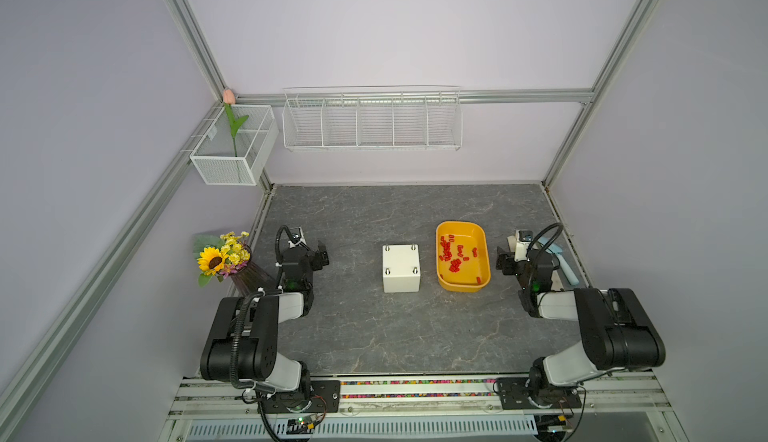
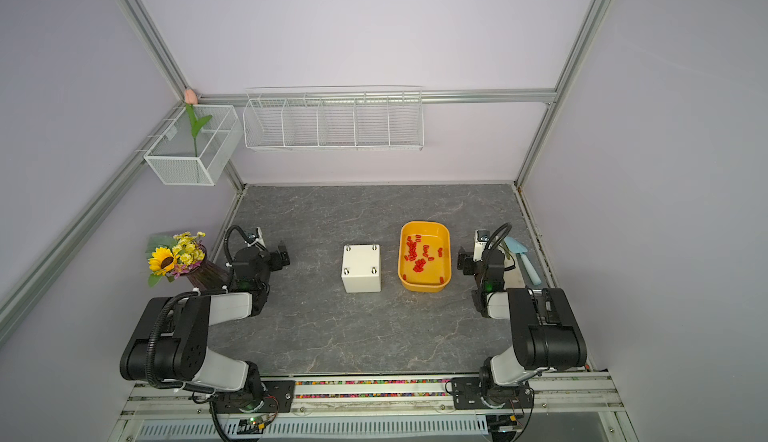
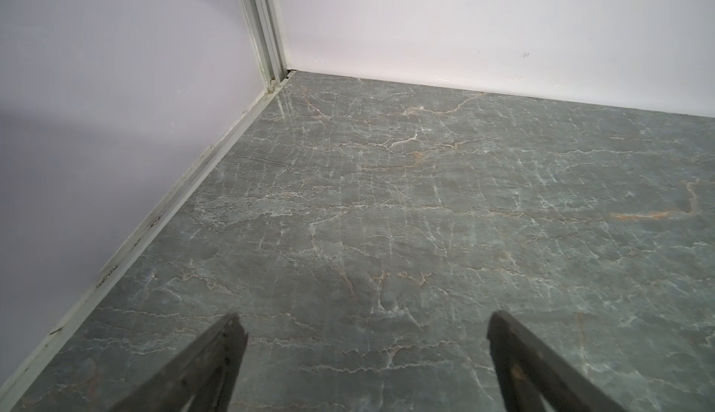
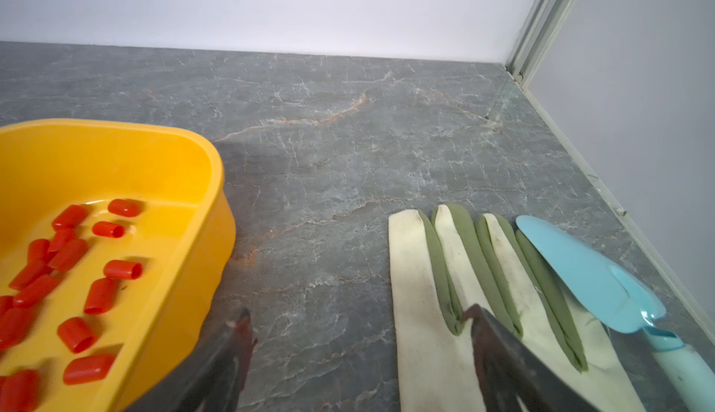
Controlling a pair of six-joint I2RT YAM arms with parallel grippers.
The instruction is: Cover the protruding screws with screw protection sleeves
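Note:
A white block with four screws sticking up near its corners stands mid-table. Right of it, a yellow tray holds red sleeves, several of them, lying loose. My left gripper is open and empty over bare stone, left of the block. My right gripper stands open and empty to the right of the tray.
A cloth with green folds and a pale blue trowel lie at the right edge. A flower vase is at the left; wire baskets hang on the back wall. The rear table is clear.

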